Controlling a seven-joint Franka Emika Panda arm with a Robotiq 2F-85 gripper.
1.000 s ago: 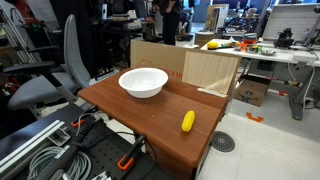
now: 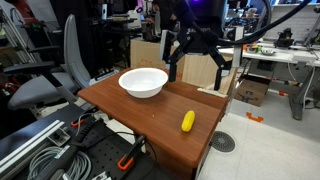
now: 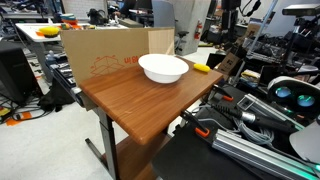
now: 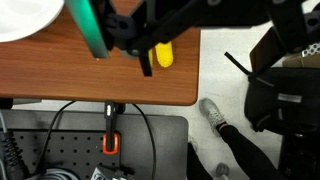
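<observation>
A small elongated yellow object (image 2: 188, 121) lies on the brown table (image 2: 165, 122), toward its right side. The white bowl (image 2: 143, 82) stands on the same table, farther left and back; in exterior view 2 the bowl (image 3: 163, 68) is nearer the camera than the yellow object (image 3: 202, 68). My gripper (image 2: 193, 82) hangs above the table with its fingers spread wide, and nothing shows between them. Seen from the wrist, the yellow object (image 4: 164, 54) is just right of the fingers, while the bowl (image 4: 32, 18) is cut off at upper left.
Upright cardboard panels (image 2: 160, 57) stand along the table's back edge. In front of the table, cables (image 2: 62, 160) lie on a dark surface, with a black and orange clamp (image 2: 127, 158) at the table edge. Bare tabletop surrounds the yellow object.
My gripper has come into exterior view 1, over the table. Neither the bowl nor the yellow object has moved.
</observation>
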